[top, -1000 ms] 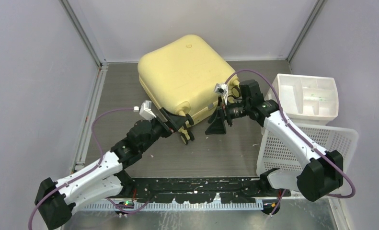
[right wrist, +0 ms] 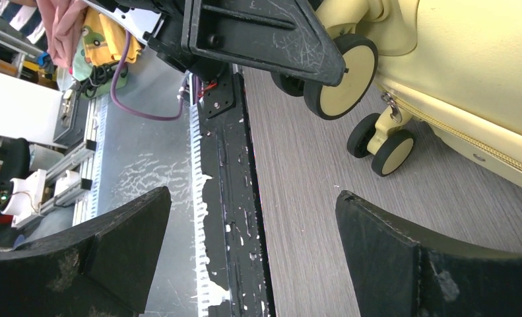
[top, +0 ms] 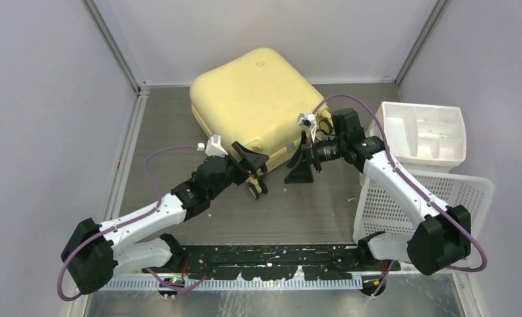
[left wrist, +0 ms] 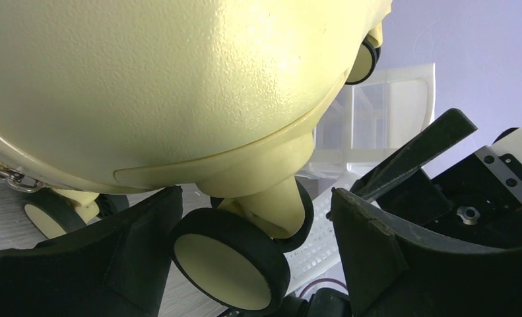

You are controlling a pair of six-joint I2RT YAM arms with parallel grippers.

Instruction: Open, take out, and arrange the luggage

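Observation:
A closed pale-yellow suitcase [top: 255, 99] lies at the back of the floor, its wheels toward the front. My left gripper [top: 251, 162] is at its front-left corner; in the left wrist view the open fingers of the left gripper stand either side of a wheel [left wrist: 220, 264] and its mount, just below the shell [left wrist: 165, 86]. My right gripper [top: 299, 165] is open by the suitcase's right front; in the right wrist view bare floor lies between the fingers of the right gripper, with wheels [right wrist: 393, 152] and zipper [right wrist: 469, 139] beyond.
A white compartment bin [top: 423, 132] and a white perforated basket [top: 469, 205] stand along the right side. The grey floor [top: 245, 224] is clear in front of the suitcase and at its left. Walls enclose the back and sides.
My left gripper has moved right and slightly up in the top view, closer onto the suitcase's front-left corner. The right arm and the suitcase are almost unchanged.

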